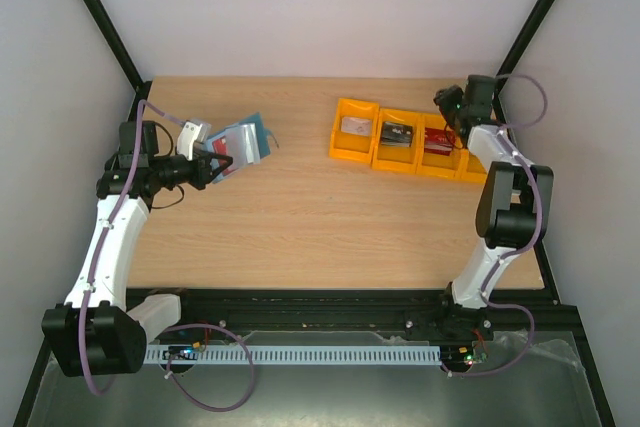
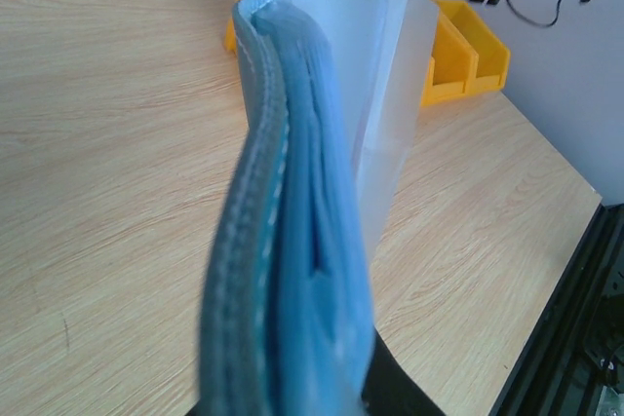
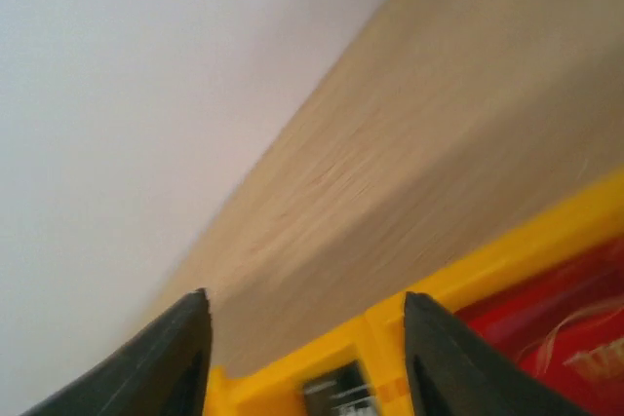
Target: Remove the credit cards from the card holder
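The blue card holder [image 1: 240, 149] is held at the left of the table by my left gripper [image 1: 224, 161], shut on its edge. In the left wrist view the card holder [image 2: 302, 192] stands on edge, its translucent sleeves [image 2: 385, 124] fanned out to the right; it hides most of the fingers. A pale card [image 1: 356, 126], a dark card [image 1: 397, 134] and a red card [image 1: 438, 141] lie in separate yellow compartments. My right gripper [image 1: 441, 100] hangs near the back edge of the bins, its fingers apart with nothing between them in the right wrist view.
The row of yellow bins [image 1: 378, 152] stands at the back right; the right arm covers much of its right-hand compartment [image 1: 473, 169]. Bare tabletop [image 1: 310, 222] fills the middle and front. A wall rises behind the table.
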